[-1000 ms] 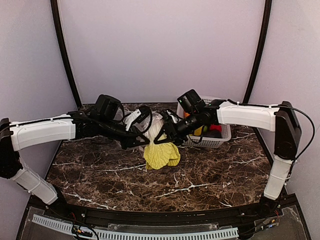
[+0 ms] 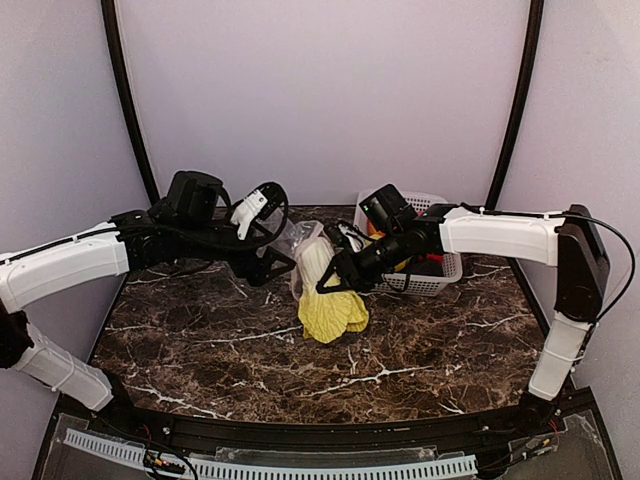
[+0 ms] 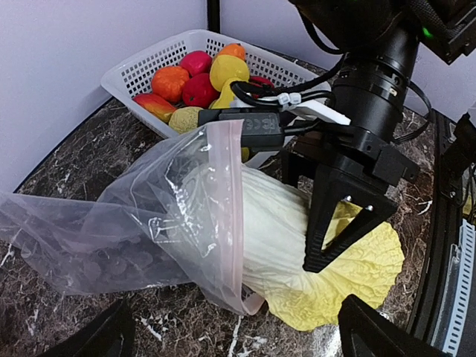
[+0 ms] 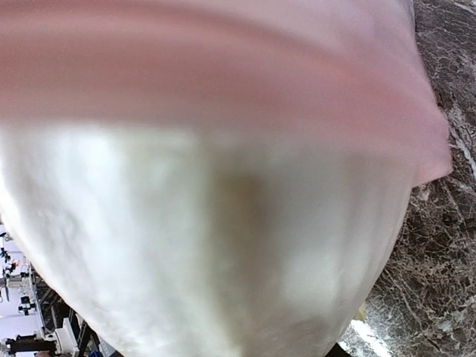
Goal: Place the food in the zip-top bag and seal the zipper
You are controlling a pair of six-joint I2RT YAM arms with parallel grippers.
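Note:
A cabbage [image 3: 279,227] with a white stalk and yellow leaves is held by my right gripper [image 2: 335,282], which is shut on it. Its white end lies inside the mouth of the clear zip top bag [image 3: 167,223], while the yellow leaves [image 2: 333,315] stick out toward the front. The bag's pinkish zipper band [image 3: 230,223] runs across the stalk in the left wrist view. To the left of the bag, my left gripper [image 2: 277,268] is open, its fingers spread wide and empty. Cabbage fills most of the right wrist view, hiding the right fingers.
A white basket [image 3: 134,82] with several toy fruits and vegetables stands behind the right arm, among them an orange one [image 3: 169,83]. The front of the dark marble table [image 2: 250,375] is clear.
My left gripper has pulled back up and left, away from the bag's mouth, and opened. The right gripper and cabbage have shifted slightly to the right.

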